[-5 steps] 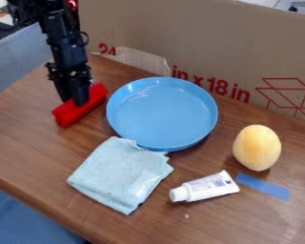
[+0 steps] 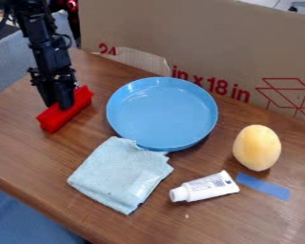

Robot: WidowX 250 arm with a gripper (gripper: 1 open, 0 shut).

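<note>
My black gripper (image 2: pixel 60 95) is low at the left of the table, shut on a long red block (image 2: pixel 56 117), which lies at or just on the wooden surface left of a blue plate (image 2: pixel 162 112). The fingertips are dark and partly merge with the arm, so their exact grip on the block is hard to make out.
A folded light-blue cloth (image 2: pixel 119 174) lies in front of the plate. A white tube (image 2: pixel 204 188), a yellow oval object (image 2: pixel 255 148) and a blue strip (image 2: pixel 262 186) are on the right. A cardboard box (image 2: pixel 206 43) stands behind. The left front of the table (image 2: pixel 28 162) is clear.
My gripper and the red block have moved a little to the left, and slightly down in the picture. The other things have stayed put.
</note>
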